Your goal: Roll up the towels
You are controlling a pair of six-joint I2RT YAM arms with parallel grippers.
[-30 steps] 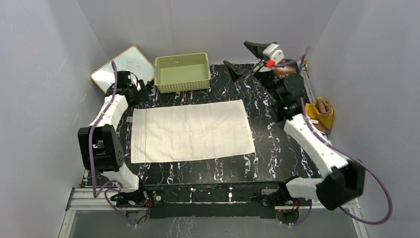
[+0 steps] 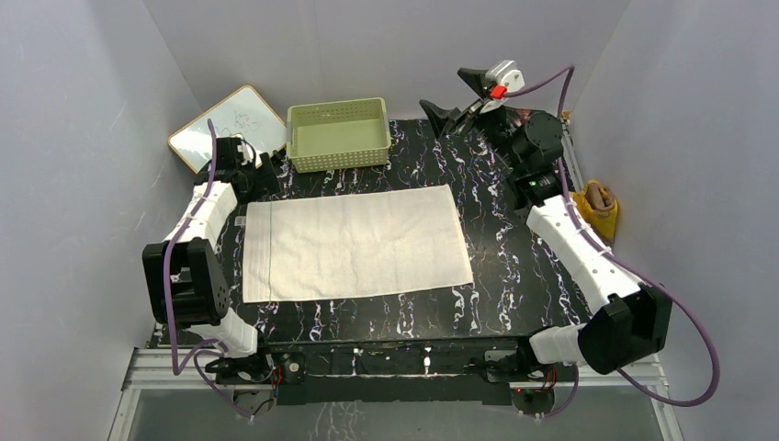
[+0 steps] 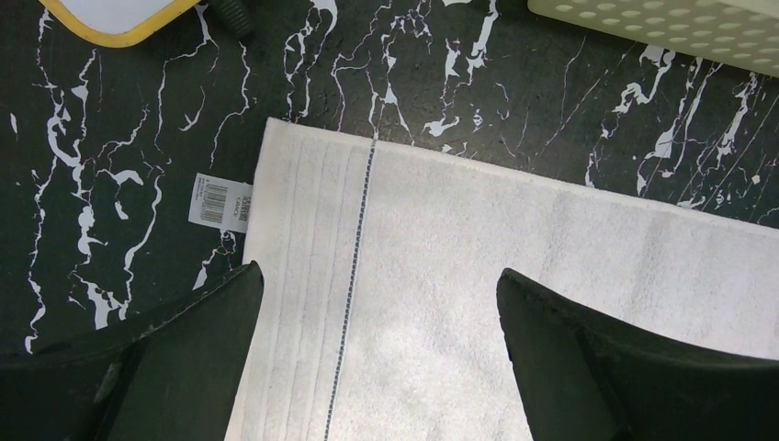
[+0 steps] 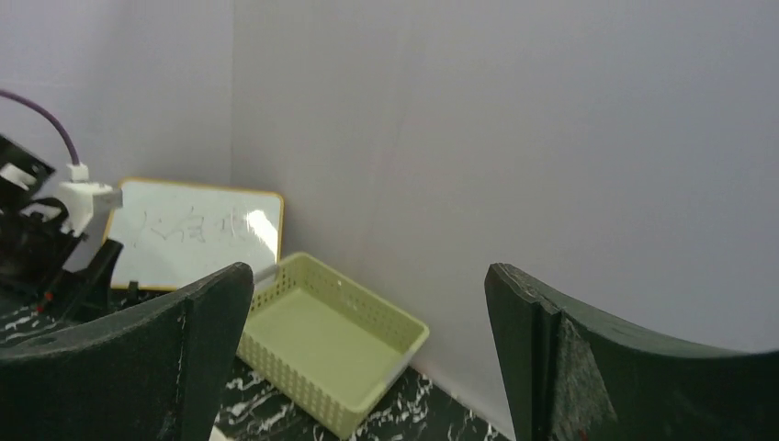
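A white towel lies flat across the middle of the dark marble table, a striped band and a barcode label at its left end. My left gripper hangs open over the towel's back-left corner, nothing between its fingers. My right gripper is raised high at the back right, open and tilted toward the back wall, well away from the towel; its wrist view shows the basket and walls between empty fingers.
A green basket stands at the back, beside a whiteboard leaning at back left. A yellow bag sits at the right edge. Bare table surrounds the towel.
My right arm shifted slightly toward the back. My left arm shifted slightly toward the front and right, and the towel looks unchanged.
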